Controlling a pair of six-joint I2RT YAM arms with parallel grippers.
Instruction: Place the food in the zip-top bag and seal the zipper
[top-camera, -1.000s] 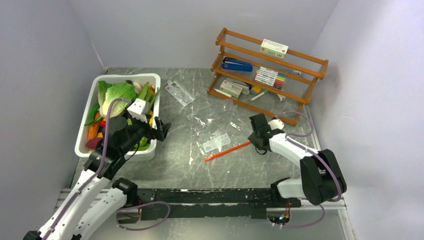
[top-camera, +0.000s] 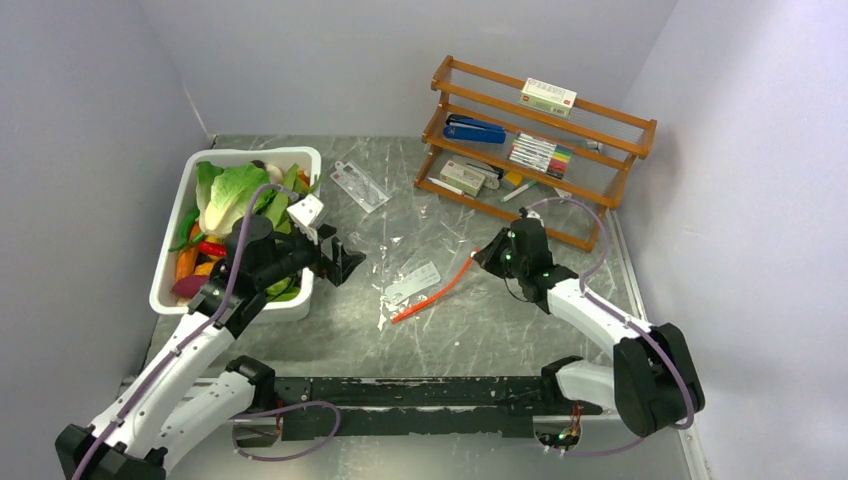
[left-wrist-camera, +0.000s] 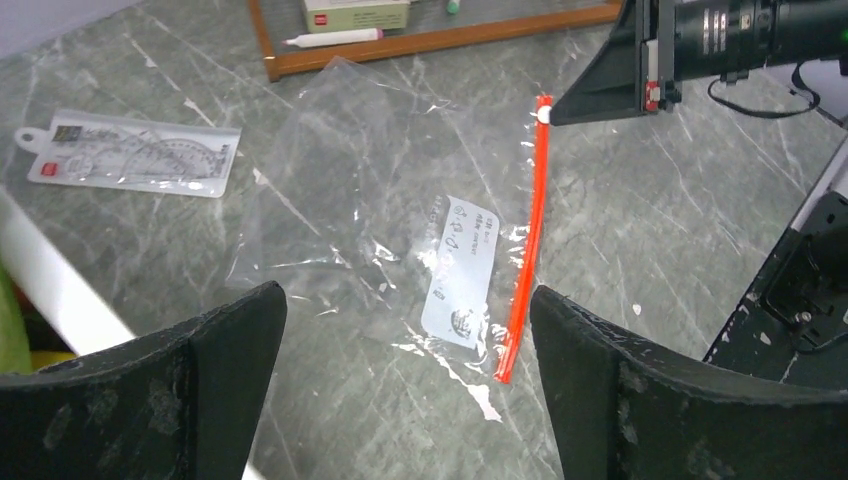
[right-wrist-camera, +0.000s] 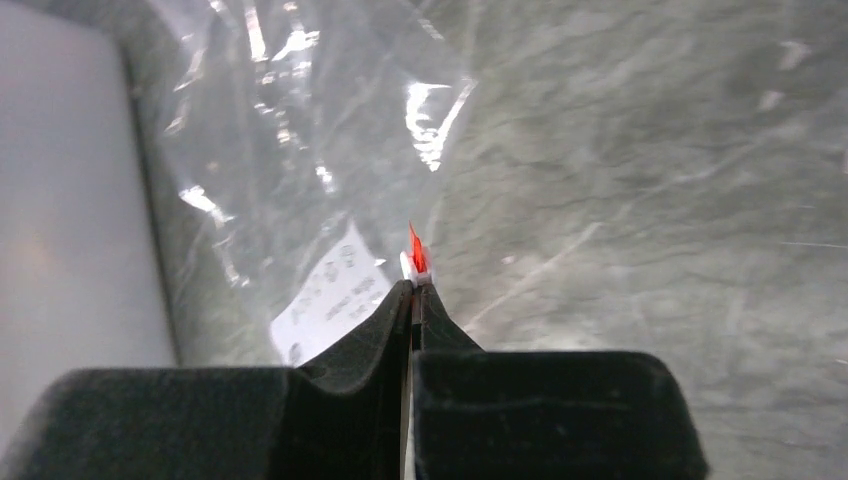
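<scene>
A clear zip top bag (left-wrist-camera: 390, 200) with an orange zipper strip (top-camera: 430, 303) and a white label (left-wrist-camera: 460, 275) lies on the table. My right gripper (top-camera: 478, 257) is shut on the upper end of the zipper, whose tip (right-wrist-camera: 417, 250) shows between the fingertips in the right wrist view. My left gripper (top-camera: 340, 262) stands open with nothing between its fingers, beside the white bin (top-camera: 165, 280) of food, which holds a lettuce (top-camera: 230, 195), peppers, carrots and other vegetables.
A wooden rack (top-camera: 450, 203) with boxes, pens and a stapler stands at the back right. A clear pouch (top-camera: 360, 187) lies at the back, right of the bin. The front of the table has bare room.
My right gripper has moved left and up in the top view, and the zipper end with it, so the strip now lies more steeply. The left gripper has moved slightly right.
</scene>
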